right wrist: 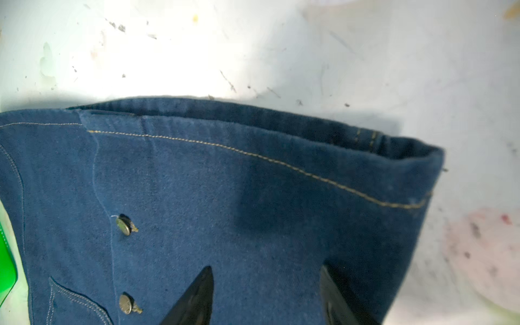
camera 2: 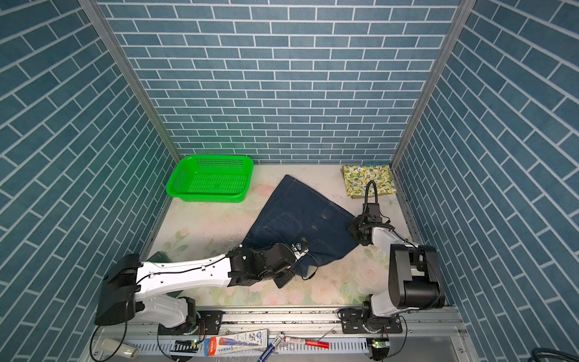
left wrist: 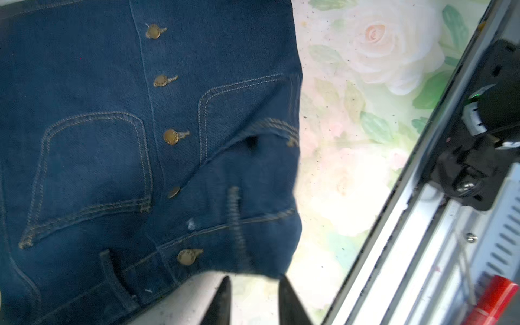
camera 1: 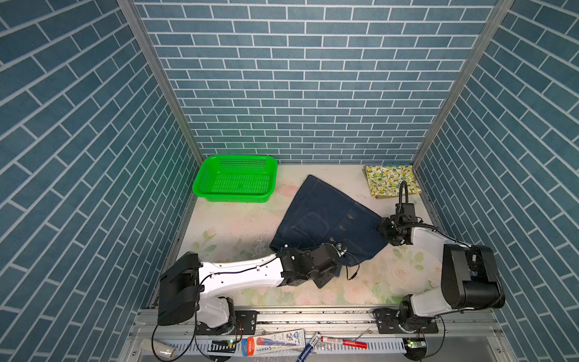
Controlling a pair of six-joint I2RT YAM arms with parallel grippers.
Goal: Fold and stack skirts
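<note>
A dark blue denim skirt lies askew across the middle of the table. Brass buttons run down its front, between two stitched pockets. In the left wrist view, my left gripper is at the waistband, fingers parted, with no cloth clearly between them. The waistband's near corner is rucked, and the pocket beside it is creased. My right gripper stands open over the skirt, short of the hem, whose two layers gape slightly. From above, the left arm covers the waistband's near side.
A green basket stands empty at the back left. Folded yellow patterned cloth rests at the back right. Pens and a package lie in the front rail. Table is clear between basket and skirt.
</note>
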